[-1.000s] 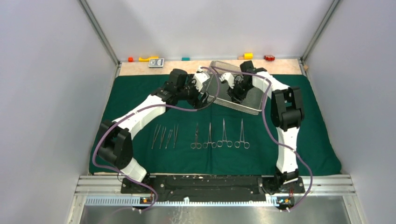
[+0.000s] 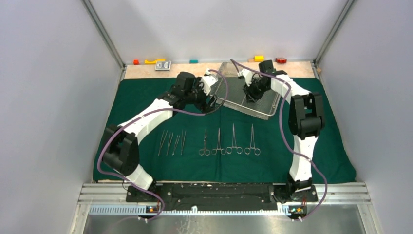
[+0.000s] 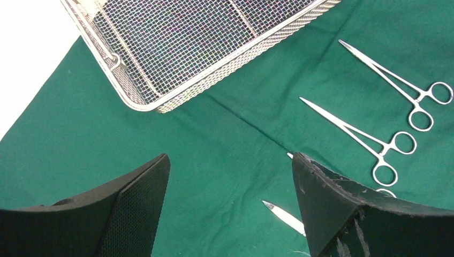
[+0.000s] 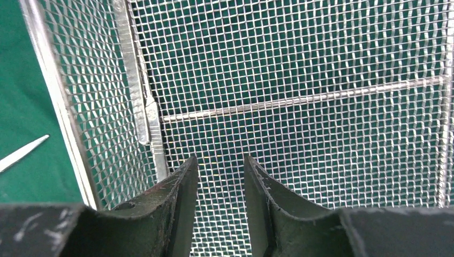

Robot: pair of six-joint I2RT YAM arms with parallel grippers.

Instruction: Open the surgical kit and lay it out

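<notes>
The mesh tray (image 2: 238,109) stands open at the back middle of the green cloth. Two slim flat metal handles (image 4: 135,80) lie inside it against one wall, as the right wrist view shows. My right gripper is over the mesh floor beside them, its fingertips parted and nothing between them. Left of the tray, my left gripper stays open and empty above the cloth. Several ring-handled instruments (image 2: 234,144) form a row at front centre. To their left several tweezers-like instruments (image 2: 170,143) lie side by side.
A wooden strip (image 2: 178,70) along the back carries small coloured items and a small silver box (image 2: 163,65). The tray's raised rim (image 4: 64,107) stands close by my right gripper. Bare cloth (image 2: 302,158) lies at the front right.
My right gripper has shifted slightly to the right inside the tray, and the tray has turned slightly. The left arm and the laid-out instruments are still.
</notes>
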